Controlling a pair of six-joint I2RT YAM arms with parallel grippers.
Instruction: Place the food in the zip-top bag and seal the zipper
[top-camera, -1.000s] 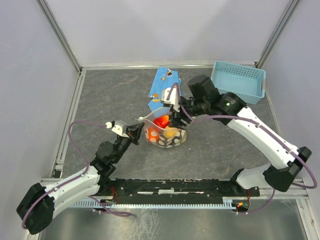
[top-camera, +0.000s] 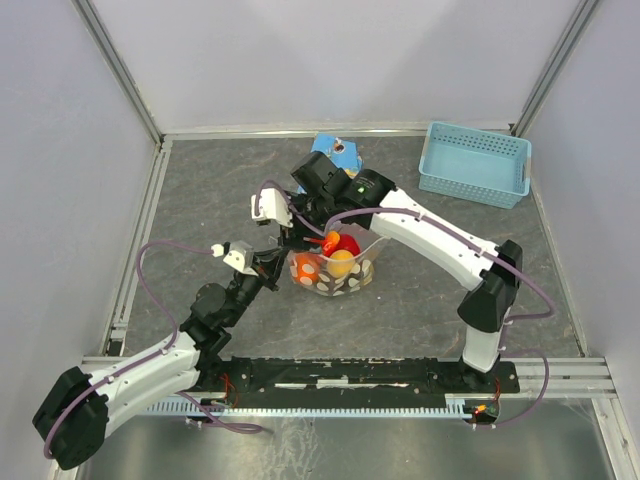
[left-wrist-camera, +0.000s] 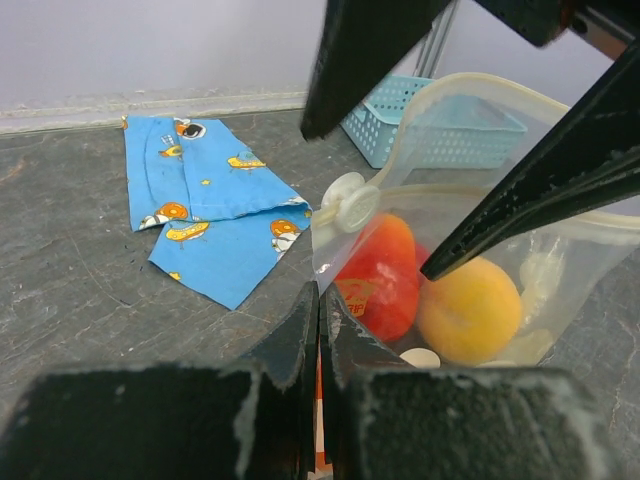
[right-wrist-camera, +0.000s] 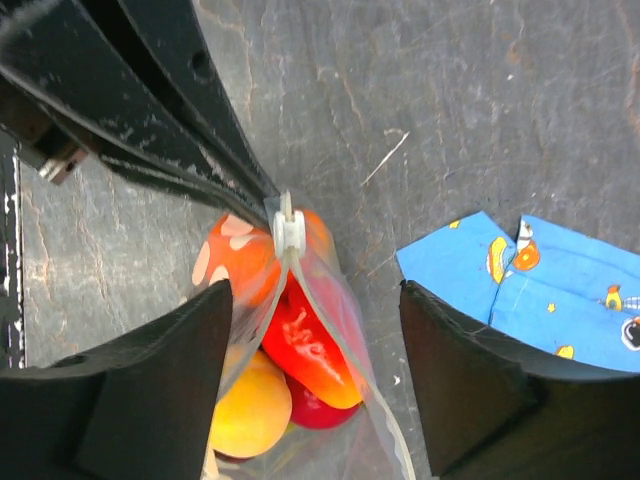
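A clear zip top bag (top-camera: 345, 283) with pale spots stands with its mouth spread, holding a red and orange food piece (left-wrist-camera: 385, 280), a yellow-orange round fruit (left-wrist-camera: 470, 310) and other red food. My left gripper is shut on the bag's corner, just below the white zipper slider (right-wrist-camera: 289, 233). Over that same corner hangs my right gripper, its fingers part open on either side of the bag's upper edges. The slider lies ahead of those fingers, and nothing is clamped between them. In the top view the right arm covers much of the bag's mouth.
A blue patterned cloth (left-wrist-camera: 215, 200) lies flat behind the bag. The light blue basket (top-camera: 475, 165) at the back right is empty. Bare grey table (top-camera: 210, 210) extends to the left.
My right gripper has swung leftward across the bag's mouth to the slider corner. The left arm has stayed still, keeping its hold on the bag.
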